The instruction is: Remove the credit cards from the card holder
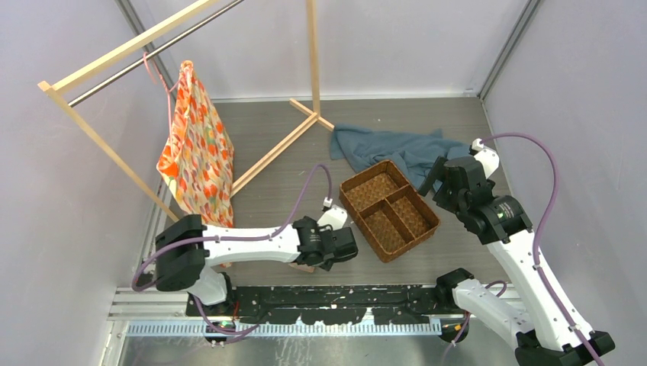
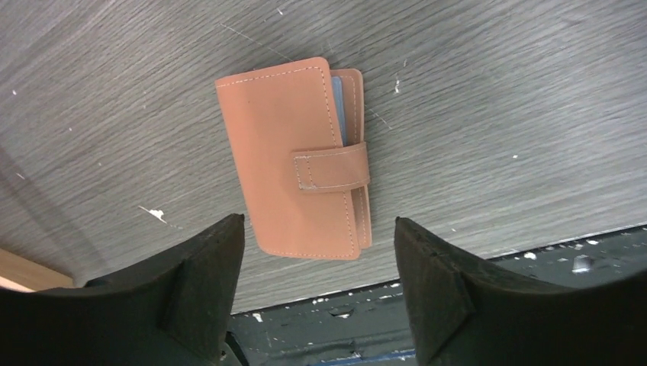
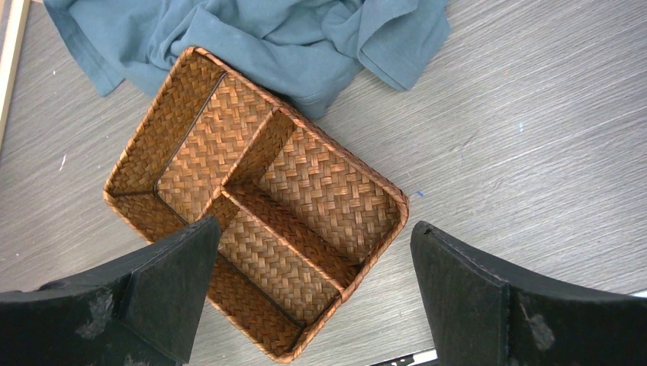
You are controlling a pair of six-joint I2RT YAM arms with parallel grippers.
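Observation:
A tan leather card holder [image 2: 286, 137] lies on the grey floor in the left wrist view, its strap across the right edge and the edge of a bluish card showing there. My left gripper is open above its lower end, nothing between its fingers. In the top view the holder is mostly hidden under the left arm. My right gripper is open over the woven basket, holding nothing.
The three-compartment basket [image 1: 352, 194] stands right of the holder, with a blue cloth [image 1: 389, 143] behind it. A wooden rack [image 1: 275, 152] with an orange patterned bag [image 1: 194, 152] stands at left. Bare floor surrounds the holder.

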